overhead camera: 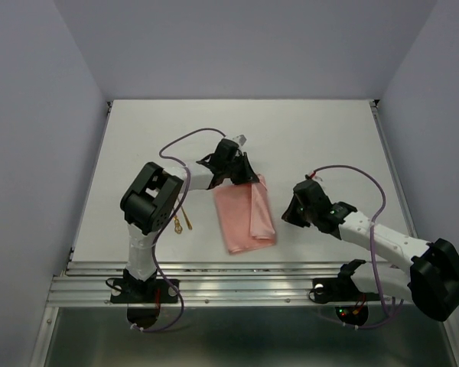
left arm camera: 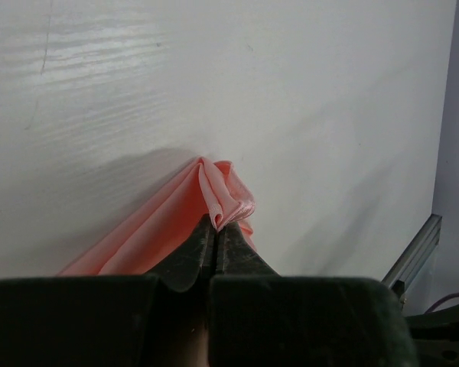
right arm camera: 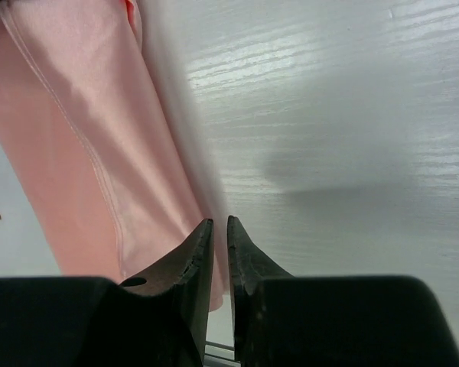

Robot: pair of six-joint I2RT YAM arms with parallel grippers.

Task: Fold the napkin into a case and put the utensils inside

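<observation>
The pink napkin lies in the middle of the table, its right side folded over in a long strip with a stitched hem. At the far end, my left gripper is shut on a bunched corner of the napkin. My right gripper stands just right of the napkin, apart from it; its fingertips show a narrow gap with nothing between them in the right wrist view. Gold utensils lie left of the napkin, their upper parts hidden under the left arm.
White table is bare at the back and right. A metal rail runs along the front edge. The left arm spans the table's left side, above the utensils.
</observation>
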